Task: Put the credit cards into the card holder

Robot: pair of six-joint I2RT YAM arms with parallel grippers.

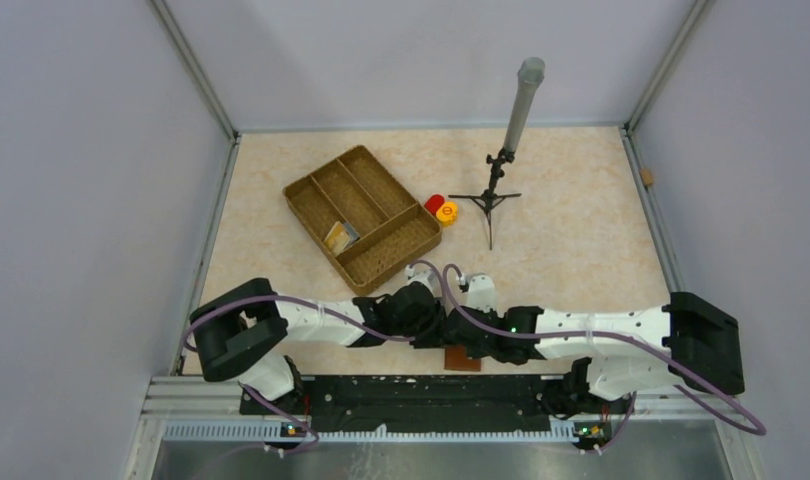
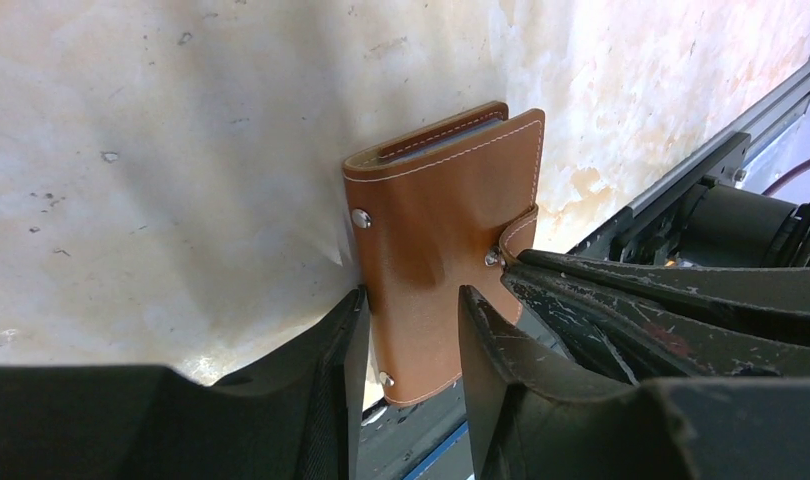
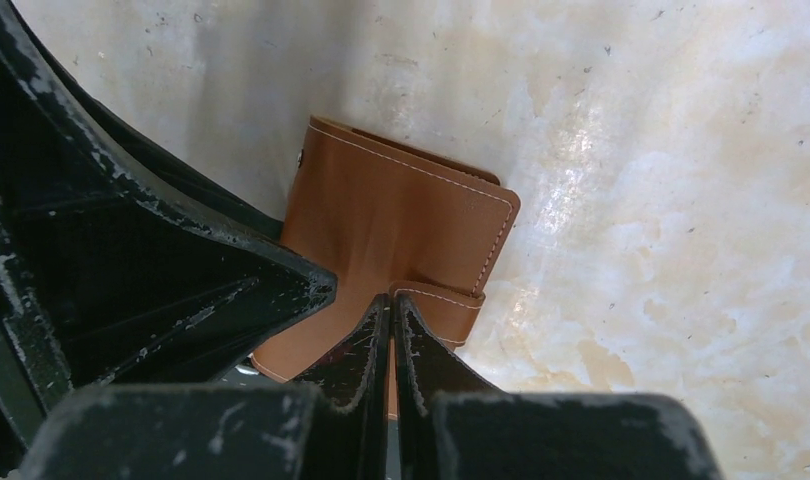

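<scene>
A brown leather card holder [image 1: 462, 361] lies near the table's front edge, mostly under the two grippers in the top view. In the left wrist view the card holder [image 2: 436, 240] is not fastened by its strap, with a narrow slot along the top. Over its spine side my left gripper stands part open, nothing gripped between its fingers. My right gripper is shut at the strap side of the card holder [image 3: 391, 220]; whether it pinches the strap's edge I cannot tell. Some cards [image 1: 340, 237] lie in a compartment of the woven tray [image 1: 303, 218].
A red object [image 1: 434, 204] and a yellow one [image 1: 447, 212] sit beside the tray. Behind the right arm stands a small tripod [image 1: 492, 190]. The table's right back area is bare. Both grippers are close together, nearly touching.
</scene>
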